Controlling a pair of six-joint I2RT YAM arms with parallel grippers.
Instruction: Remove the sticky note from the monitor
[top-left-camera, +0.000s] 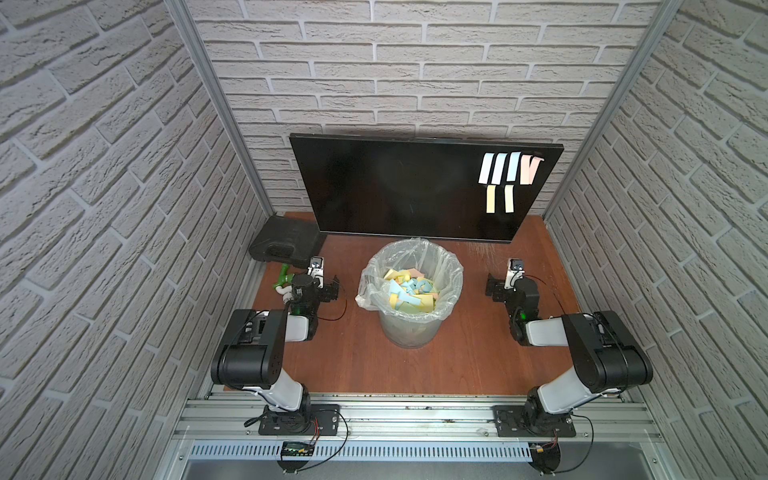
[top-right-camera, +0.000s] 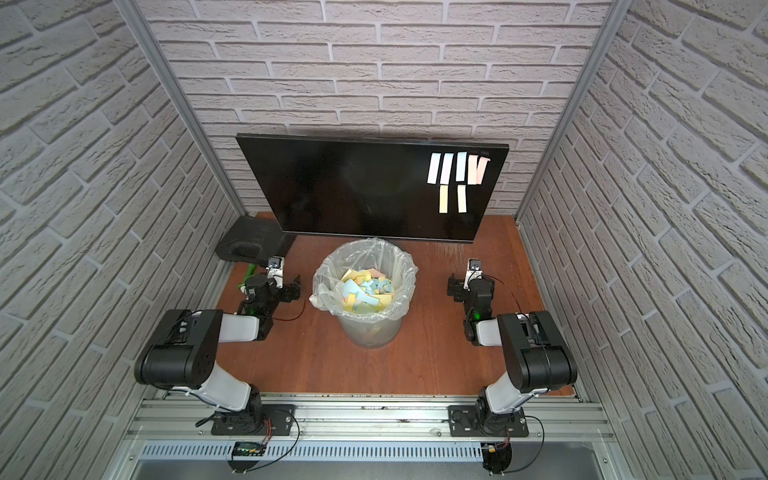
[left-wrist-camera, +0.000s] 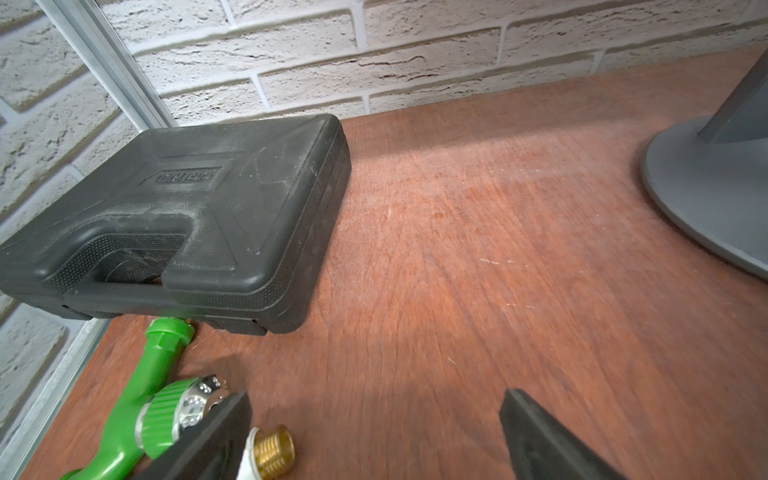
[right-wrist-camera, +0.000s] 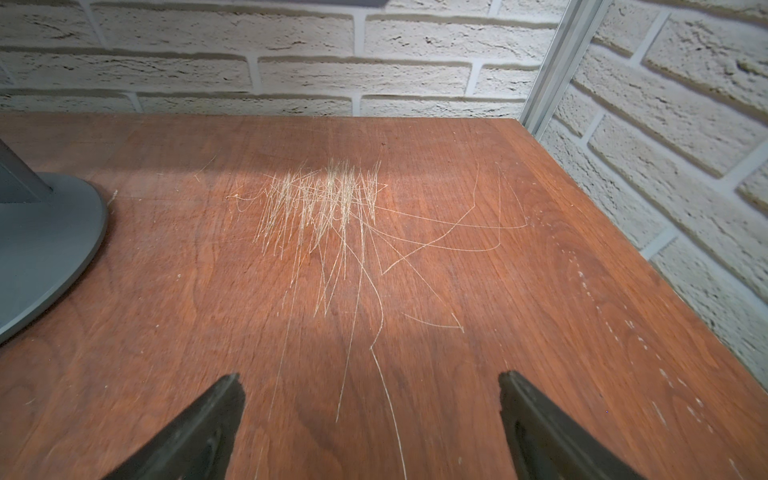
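Observation:
A black monitor (top-left-camera: 400, 184) stands at the back, with several sticky notes (top-left-camera: 497, 168) in white, blue, pink and yellow on the upper right of its screen. Both grippers are low over the table in front of it, well below the notes. My left gripper, left of the bin, is open with nothing between its fingers and faces a black case. My right gripper, right of the bin, is open and empty, facing bare table with scratch marks.
A bin (top-left-camera: 408, 328) with a clear liner, holding paper notes, stands centre front. The black case (left-wrist-camera: 240, 200) and a green fitting (left-wrist-camera: 136, 392) lie at left. The monitor's grey base (right-wrist-camera: 40, 240) rests on the table. Walls enclose the sides and back.

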